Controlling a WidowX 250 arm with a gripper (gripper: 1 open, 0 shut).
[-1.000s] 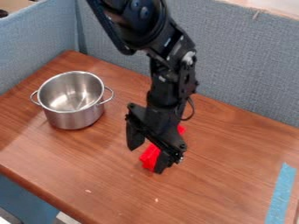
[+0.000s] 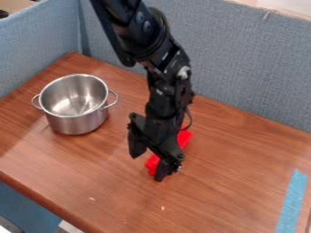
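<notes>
My black gripper (image 2: 155, 157) is low over the middle of the wooden table (image 2: 97, 187), directly on a red object (image 2: 184, 138) that is mostly hidden behind it. Red shows above and below the gripper body. Whether the fingers are open or shut on the object cannot be seen clearly. A steel pot (image 2: 75, 102) with two side handles stands upright at the left, apart from the gripper.
Padded grey-blue walls (image 2: 231, 68) border the table at the back and left. A strip of blue tape (image 2: 292, 202) lies at the right edge. The front and right of the table are mostly clear.
</notes>
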